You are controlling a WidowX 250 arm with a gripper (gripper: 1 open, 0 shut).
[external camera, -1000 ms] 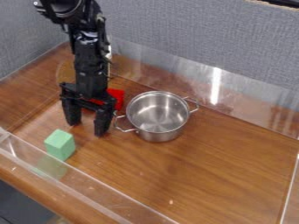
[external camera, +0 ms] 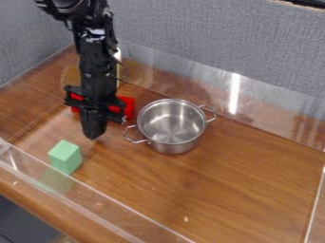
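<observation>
My black gripper hangs at the left of the table, just in front of a red object that is partly hidden behind it. Its fingers look close together, and nothing clear shows between them. A silver pot with two wire handles stands to the right of the gripper. A pale green block lies nearer the front, below and left of the gripper.
A clear, see-through wall runs along the front edge of the wooden table. A grey wall backs the table. The right half of the tabletop is clear.
The fingers have drawn together from a wider spread about a second ago, and the gripper has risen slightly. The pot and green block stay where they were.
</observation>
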